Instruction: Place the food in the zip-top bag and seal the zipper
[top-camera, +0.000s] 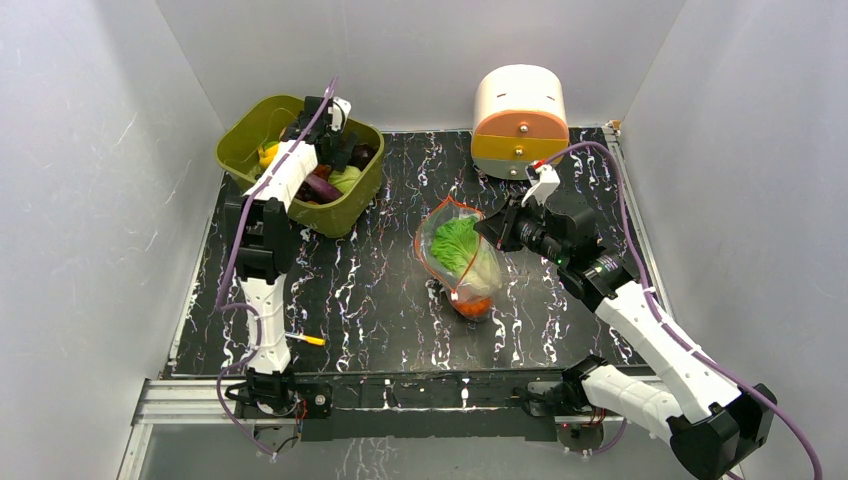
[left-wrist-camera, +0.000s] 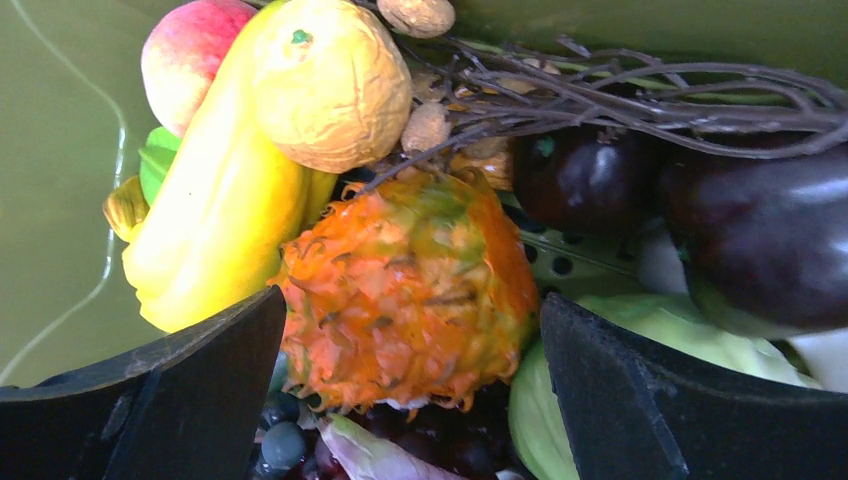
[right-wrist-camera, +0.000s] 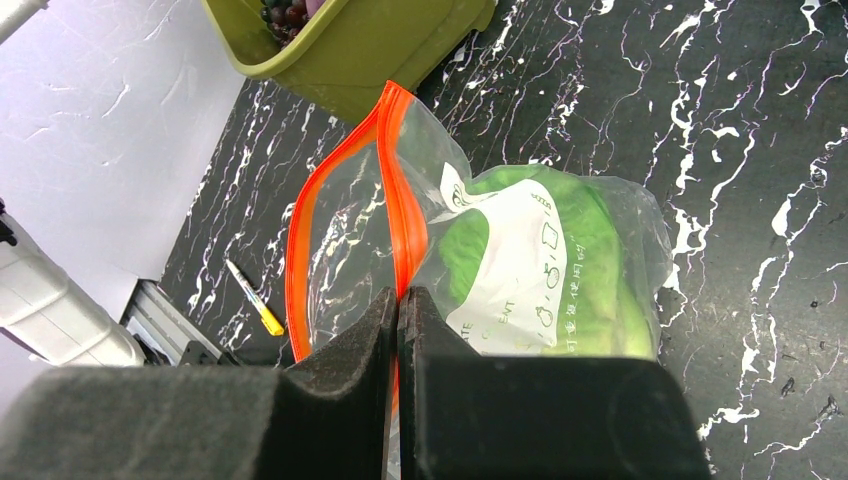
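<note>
In the left wrist view an orange, spiky fruit (left-wrist-camera: 405, 300) lies between the fingers of my left gripper, which stands open over the green bin (top-camera: 355, 210). Whether the pads touch the fruit cannot be told. On the dark table the clear zip top bag (top-camera: 432, 262) lies with its orange-edged mouth spread apart. Leafy green cabbage (top-camera: 455, 245) and something orange-red (top-camera: 474, 307) are inside it. My right gripper is shut on the bag's orange rim (right-wrist-camera: 404, 225), holding one side of the mouth.
Around the spiky fruit are a yellow fruit (left-wrist-camera: 225, 195), a peach (left-wrist-camera: 195, 62), dark eggplants (left-wrist-camera: 770, 225) and twigs (left-wrist-camera: 690, 115). A small drawer box (top-camera: 520, 110) stands at the back. A yellow-capped pen (top-camera: 312, 340) lies near the front edge. Mid-table left of the bag is clear.
</note>
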